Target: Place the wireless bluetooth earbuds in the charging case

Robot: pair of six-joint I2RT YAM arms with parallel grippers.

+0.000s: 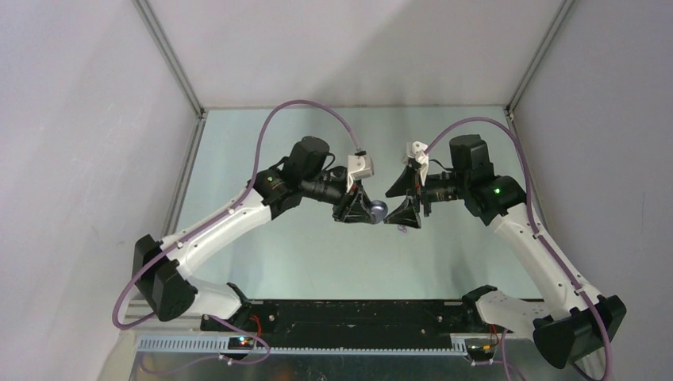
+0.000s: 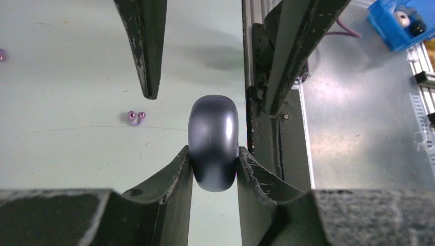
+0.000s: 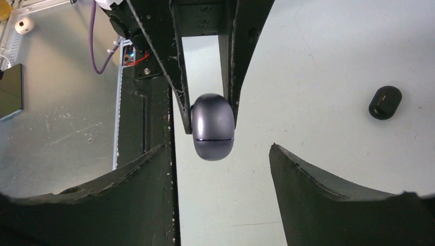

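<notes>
My left gripper is shut on the charging case (image 2: pixel 213 128), a glossy dark grey capsule held above the table. In the right wrist view a seam runs across the case (image 3: pixel 213 125), and no gap shows at it. My right gripper (image 1: pixel 388 206) stands open facing the case, its fingers (image 2: pixel 150 66) spread wide and clear of it. Nothing is between them. Two small round pinkish-purple tips, seemingly of earbuds (image 2: pixel 136 118), lie close together on the table. Another purple piece (image 2: pixel 2 55) is cut by the left edge of that view.
A black capsule-shaped object (image 3: pixel 385 102) lies on the pale table, apart from both grippers. The black front rail (image 1: pixel 357 321) borders the table. A blue bin (image 2: pixel 405 23) stands beyond it. Most of the tabletop is bare.
</notes>
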